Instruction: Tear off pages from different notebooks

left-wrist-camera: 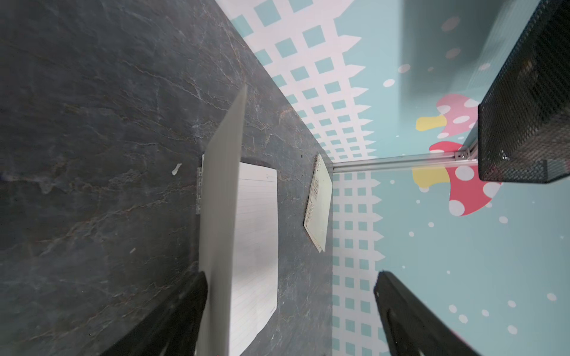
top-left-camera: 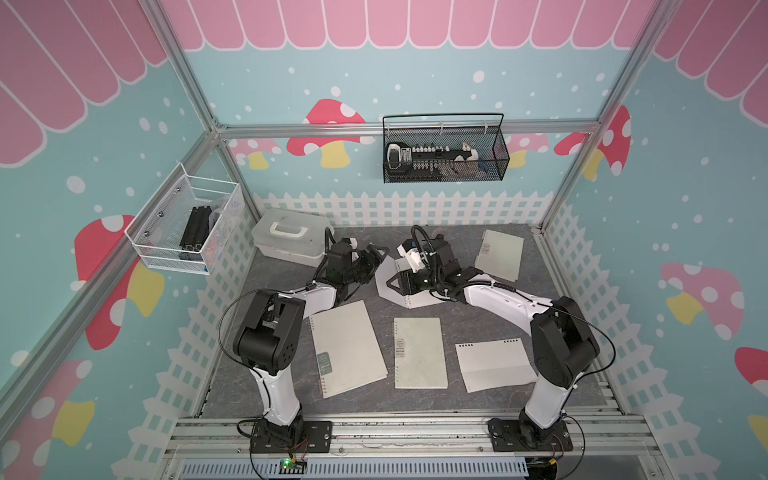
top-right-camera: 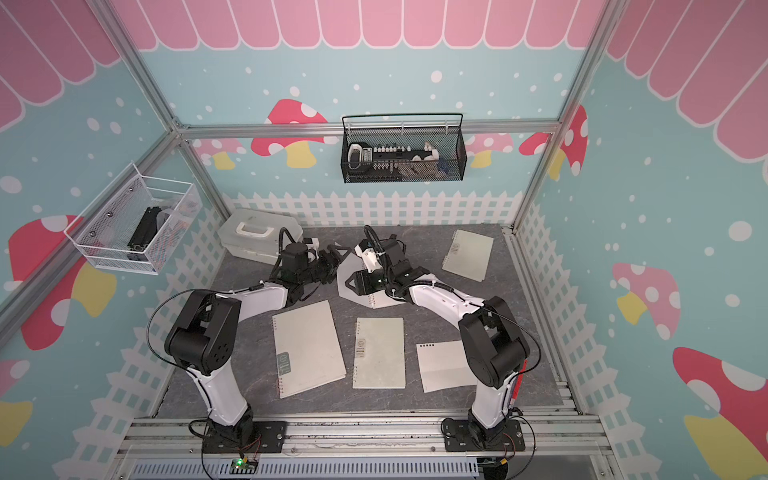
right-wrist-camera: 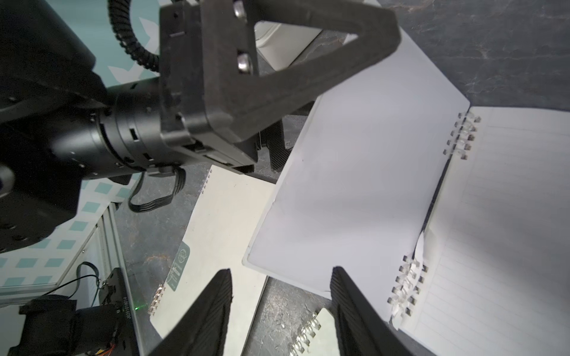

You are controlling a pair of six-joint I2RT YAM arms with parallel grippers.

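The middle notebook (right-wrist-camera: pixel 498 225) lies spread at the back of the table, its lined page showing. Its pale cover (right-wrist-camera: pixel 362 178) stands raised on the coil rings, leaning left. My left gripper (top-left-camera: pixel 381 254) is open at the cover's outer side; in the left wrist view the cover's edge (left-wrist-camera: pixel 222 207) runs close by one of its fingers (left-wrist-camera: pixel 184 320). Over the front of the same cover is my right gripper (top-left-camera: pixel 392 285). In the right wrist view its fingers (right-wrist-camera: pixel 204 314) are apart, and nothing shows gripped between them.
Shut notebooks lie front left (top-left-camera: pixel 348 348), front centre (top-left-camera: pixel 420 352) and back right (top-left-camera: pixel 500 254). A loose sheet (top-left-camera: pixel 496 366) rests front right. A grey case (top-left-camera: pixel 292 237) occupies the back left corner, and a black mesh basket (top-left-camera: pixel 445 164) hangs on the back wall.
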